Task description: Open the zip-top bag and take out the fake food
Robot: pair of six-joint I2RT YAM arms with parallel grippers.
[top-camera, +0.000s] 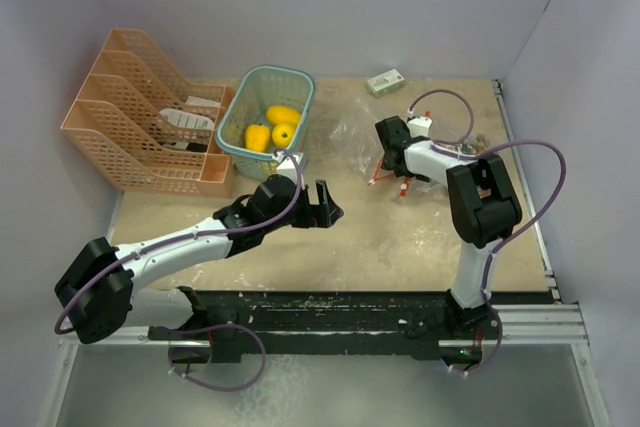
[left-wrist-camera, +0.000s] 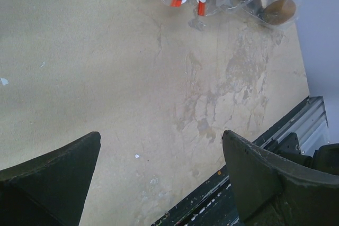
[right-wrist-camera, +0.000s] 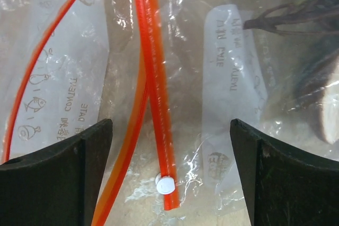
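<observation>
Clear zip top bags (top-camera: 350,142) lie at the back right, with red zippers (right-wrist-camera: 161,130) and printed white panels. One bag (right-wrist-camera: 296,51) holds brown, round fake food (left-wrist-camera: 278,11) and a dark stem. My right gripper (top-camera: 393,162) is open low over the bags; in the right wrist view its fingers straddle a red zipper strip with a white slider (right-wrist-camera: 165,185). My left gripper (top-camera: 322,205) hangs open over bare table, left of the bags, with nothing between its fingers.
An orange slotted rack (top-camera: 140,107) stands at the left, beside a teal basket of yellow fake fruit. A small pale box (top-camera: 385,81) lies behind the bags. The front middle of the table (top-camera: 340,257) is clear, and walls close in at the back and right.
</observation>
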